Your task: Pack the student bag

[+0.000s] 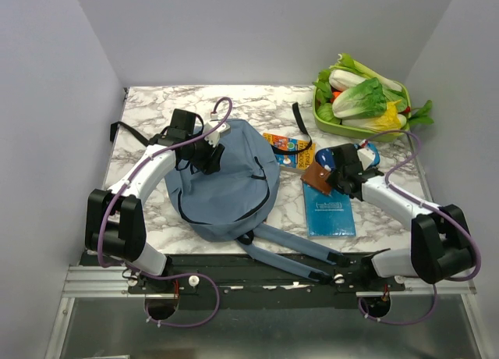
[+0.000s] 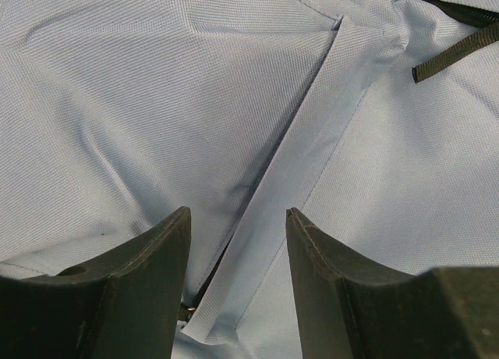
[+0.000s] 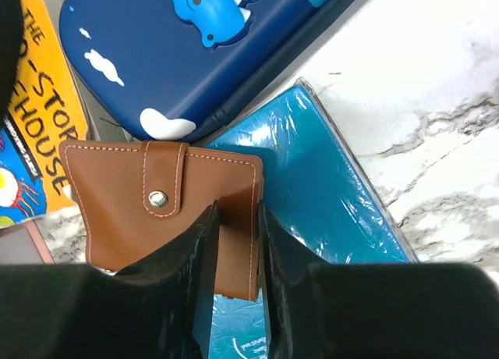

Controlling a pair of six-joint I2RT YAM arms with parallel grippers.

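Note:
The blue-grey student bag (image 1: 226,191) lies flat on the left half of the table. Over its upper part, my left gripper (image 1: 212,165) stands part open; in the left wrist view only bag fabric (image 2: 374,203) shows beyond its fingertips. A brown wallet (image 3: 117,187) with a snap strap rests partly on a blue book (image 3: 320,172). My right gripper is at the wallet's right edge, one finger over the leather and the other just past the edge. A narrow gap still shows between them, so no firm hold is visible.
A dark blue case (image 3: 171,55) lies right behind the wallet. Beside it is a yellow-orange book (image 1: 287,151) with a black strap (image 1: 300,121) across it. A green vegetable basket (image 1: 343,130) fills the back right corner. Bare marble (image 1: 374,211) shows to the right.

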